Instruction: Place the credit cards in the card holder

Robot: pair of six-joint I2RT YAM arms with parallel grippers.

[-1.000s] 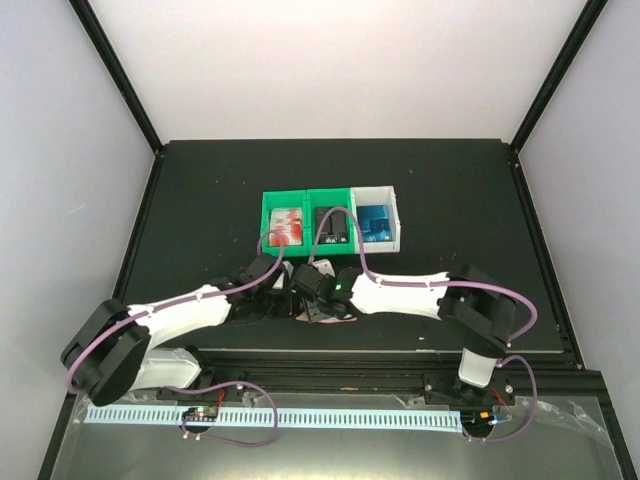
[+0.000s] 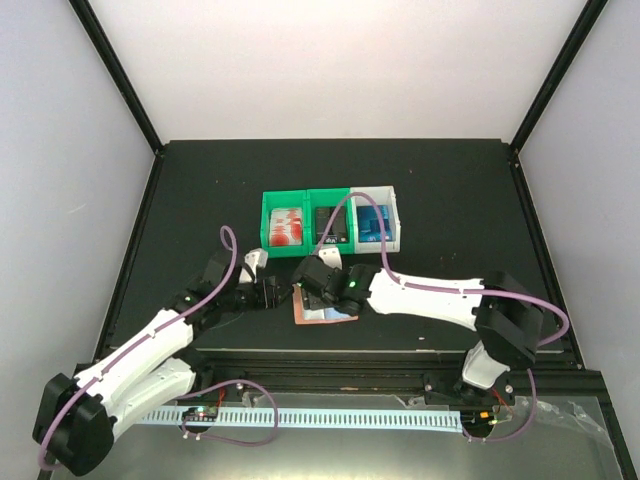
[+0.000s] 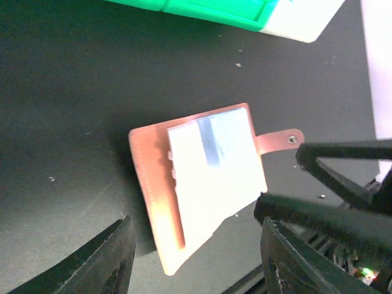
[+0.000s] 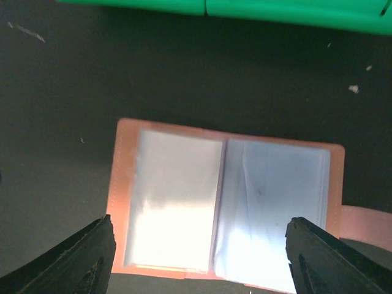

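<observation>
An open pinkish-orange card holder [image 4: 122, 184] lies flat on the table, with a whitish sleeve page [image 4: 174, 208] and a bluish clear one [image 4: 275, 202] side by side. No card is seen in the sleeves. My right gripper is above the holder, open and empty. My left gripper stands apart-fingered at the holder's left, nothing held between its fingers. Behind the holder are red-and-white cards [image 2: 286, 227], black cards [image 2: 331, 226] and blue cards [image 2: 373, 223], each in its own bin. The arms partly hide the holder in the top view.
Two green bins [image 2: 267, 222] and a white bin [image 2: 396, 222] stand in a row behind the holder. A strap [image 3: 280, 141] sticks out from the holder's right side. Both grippers are close together; the table's side areas are clear.
My left gripper has drawn back to the left from the holder. The right one shifted right, leaving more of the holder in sight.
</observation>
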